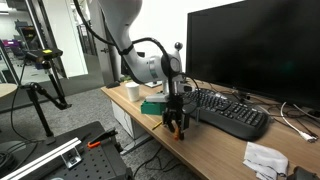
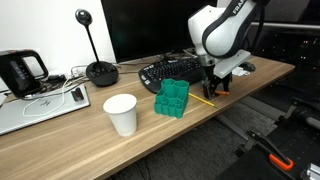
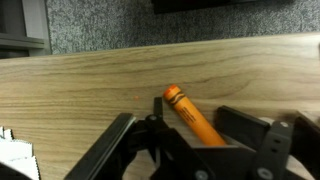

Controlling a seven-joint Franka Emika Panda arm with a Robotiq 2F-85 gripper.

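Observation:
An orange marker (image 3: 198,120) lies on the wooden table, its near part hidden under my gripper in the wrist view. The two black fingers stand on either side of the marker, with bare wood showing between it and the left fingertip. My fingers are part open. In the first exterior view the gripper (image 1: 177,133) is low over the table, and the orange marker (image 1: 177,129) shows at its fingertips. The second exterior view shows the marker (image 2: 222,94) beneath the gripper.
A yellow pencil (image 2: 201,98) lies beside the gripper, near a green holder (image 2: 171,98) and a white cup (image 2: 122,114). Behind are a black keyboard (image 1: 230,114) and a monitor (image 1: 255,55). A white cloth (image 1: 266,158) lies to the right. The table's front middle is clear.

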